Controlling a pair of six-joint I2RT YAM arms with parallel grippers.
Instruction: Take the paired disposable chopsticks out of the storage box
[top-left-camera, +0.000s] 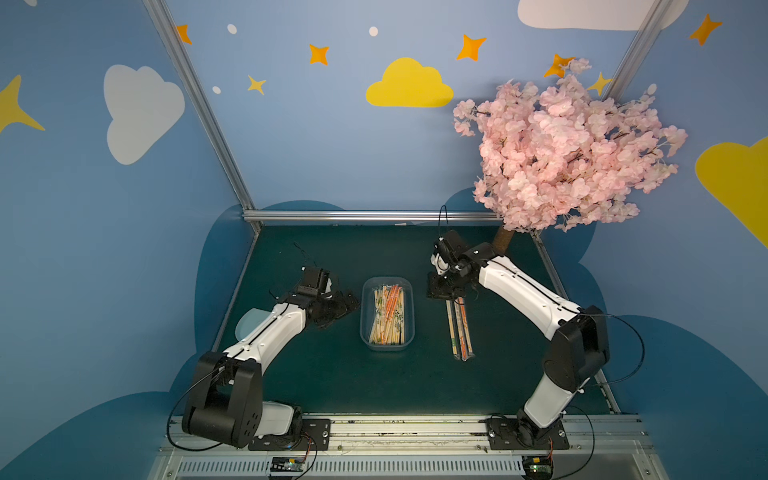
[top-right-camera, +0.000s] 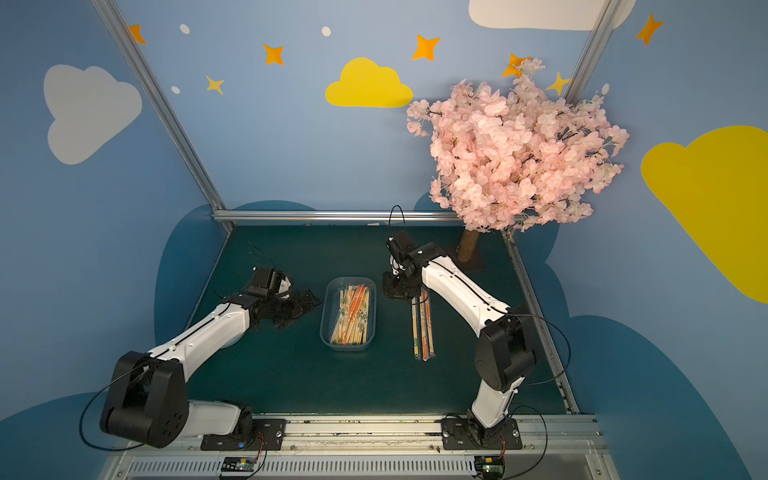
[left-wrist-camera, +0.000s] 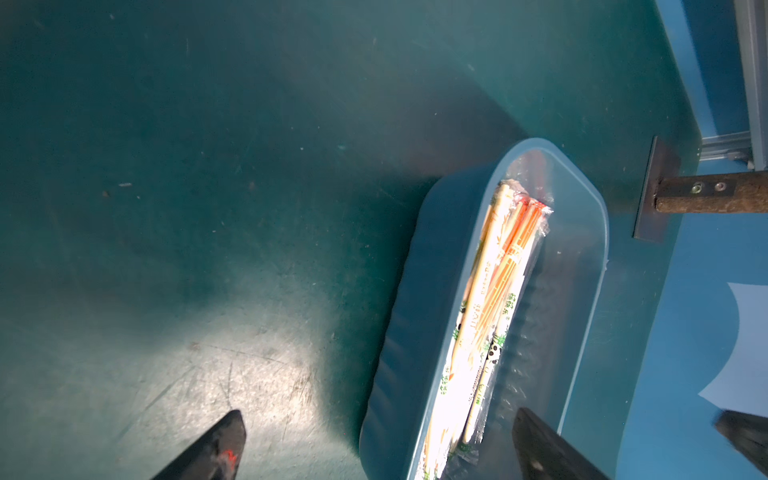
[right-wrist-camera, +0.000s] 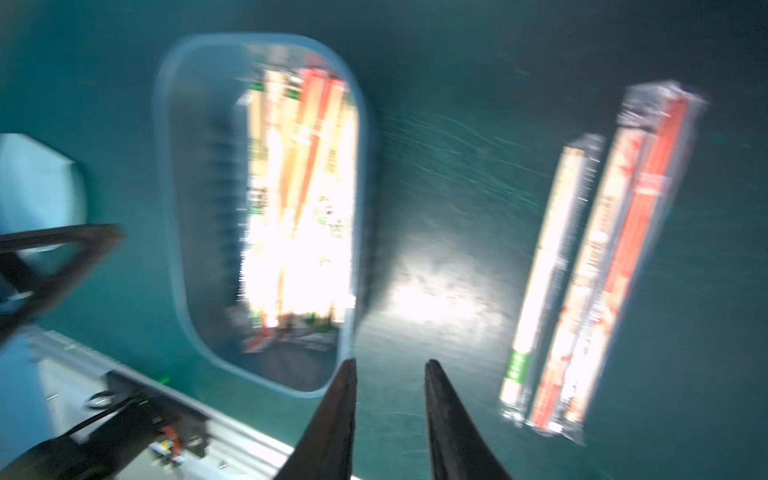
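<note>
The translucent blue storage box (top-left-camera: 407, 320) sits mid-table, holding several wrapped chopstick pairs (top-right-camera: 352, 312), white, beige and orange. Right of it, wrapped pairs (right-wrist-camera: 596, 272) lie side by side on the green table. My left gripper stands open just left of the box; in its wrist view the box is between and beyond the fingertips, with nothing seen gripped. My right gripper is open above the table, right of the box and over the far end of the loose pairs, nothing between its fingers.
The artificial blossom tree (top-right-camera: 468, 244) stands at the back right corner. A pale round object (top-left-camera: 249, 324) lies at the left edge, partly behind the left arm. The table (top-left-camera: 336, 248) is clear behind the box and in front of it.
</note>
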